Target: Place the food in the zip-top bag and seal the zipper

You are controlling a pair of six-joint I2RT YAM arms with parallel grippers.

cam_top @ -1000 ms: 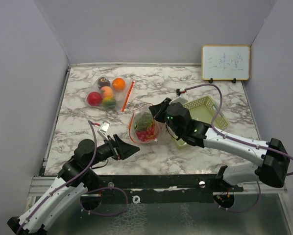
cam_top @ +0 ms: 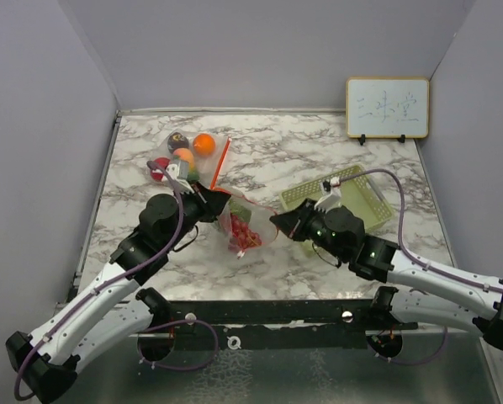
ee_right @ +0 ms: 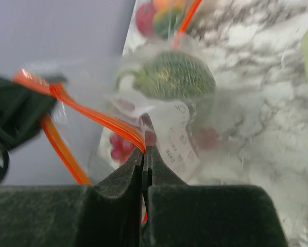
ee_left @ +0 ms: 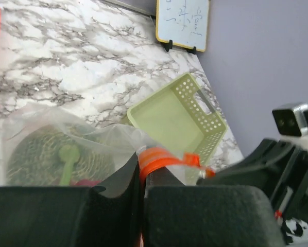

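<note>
A clear zip top bag [cam_top: 262,217] with an orange zipper edge stands on the marble table between both arms. Inside it lie a green food item [cam_top: 240,210] and several red ones [cam_top: 244,235]. My left gripper is shut on the orange rim [ee_left: 164,156], which runs out between its fingertips toward the right arm. On the opposite side, my right gripper is pinched shut on the same orange rim [ee_right: 105,120]. Between the two, the mouth is drawn out in a narrow, slanting line. Food is partly hidden by clear film.
A second clear bag with an orange [cam_top: 203,144] and other fruit lies at back left, its orange zipper strip [cam_top: 221,163] beside it. An empty green basket [cam_top: 371,204] sits behind the right arm. A whiteboard [cam_top: 388,108] stands at the back right.
My left gripper rose from the front left, closed, and took the bag's rim. The right gripper shifted slightly right and toward the front. The round mouth has become stretched between them.
</note>
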